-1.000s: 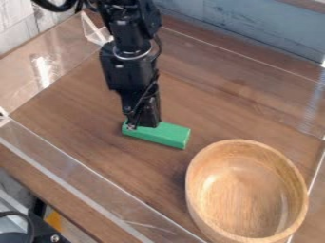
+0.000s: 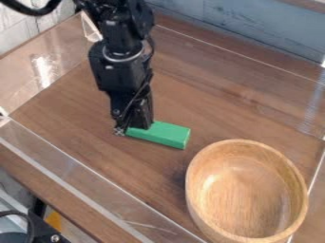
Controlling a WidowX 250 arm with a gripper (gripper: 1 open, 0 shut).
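Observation:
A green rectangular block [image 2: 165,134] lies flat on the wooden table, left of centre-front. My black gripper [image 2: 124,125] is down at the block's left end, its fingertips low beside or just over it. The gripper looks shut, and I see nothing between its fingers, though the tips are small and partly dark against the table.
A large round wooden bowl [image 2: 246,192] stands at the front right, right of the block. The wooden table [image 2: 241,95] is clear behind them. Its left edge runs along the lower left, and a pale blue wall closes the back.
The gripper has shifted slightly left toward the block's end over the last second. The block and bowl look unmoved.

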